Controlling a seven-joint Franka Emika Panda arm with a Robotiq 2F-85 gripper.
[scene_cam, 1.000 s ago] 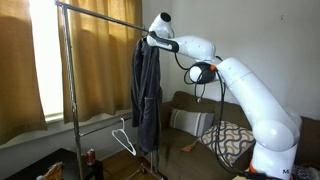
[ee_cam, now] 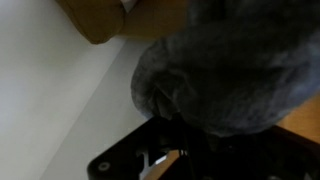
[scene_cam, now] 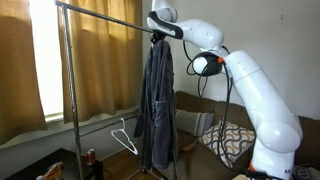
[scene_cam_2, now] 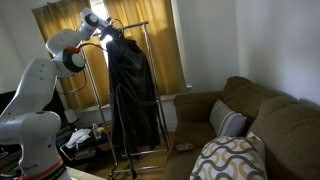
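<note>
A dark grey robe hangs long beneath my raised gripper, which is shut on its top. From the other side, the second exterior view shows the robe in front of the metal clothes rack. Whether its top still touches the rack's bar cannot be told. In the wrist view, the robe's soft fabric fills much of the picture and covers the fingertips. A white hanger hangs low at the rack, left of the robe.
A brown sofa with patterned cushions stands to the right. Yellow-brown curtains hang behind the rack. A dark table with small items is at lower left.
In the first exterior view, my gripper and the robe have shifted right over the last second. The robe's lower part now hangs further right, and the hanger stays about where it was.
</note>
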